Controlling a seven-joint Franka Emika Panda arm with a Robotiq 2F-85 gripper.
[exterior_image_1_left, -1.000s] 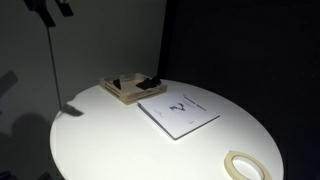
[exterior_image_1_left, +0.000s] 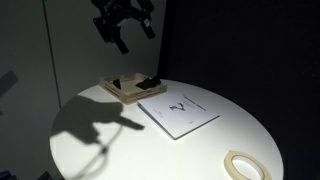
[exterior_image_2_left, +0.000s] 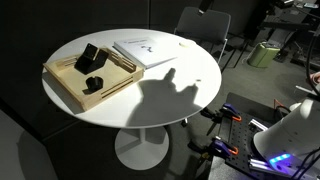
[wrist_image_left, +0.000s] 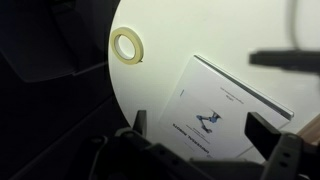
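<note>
High above the white round table (exterior_image_1_left: 95, 135), my gripper (exterior_image_1_left: 136, 40) hangs with its fingers spread and nothing visible between them. A white booklet (exterior_image_1_left: 180, 115) with a small figure on its cover lies flat on the table. In the wrist view, the gripper has its fingertips on either side, with the booklet (wrist_image_left: 205, 105) below and beyond them. A yellowish tape roll (wrist_image_left: 139, 46) lies flat near the table's edge, well apart from the booklet. The shallow wooden tray (exterior_image_2_left: 115, 89) contains black objects, including a larger angular one (exterior_image_2_left: 92, 53) and a smaller one (exterior_image_2_left: 94, 83).
In exterior view 1 the tape roll (exterior_image_1_left: 245, 154) is at the near right edge. The tray's low wooden wall (exterior_image_1_left: 127, 98) stands at the back, close to the booklet. Bare tabletop spreads in front of both. A grey chair (exterior_image_2_left: 205, 25) stands behind the table.
The gripper has moved right in exterior view 1, from the upper left to above the tray and booklet. Its shadow has spread across the tabletop. The objects on the table have stayed put.
</note>
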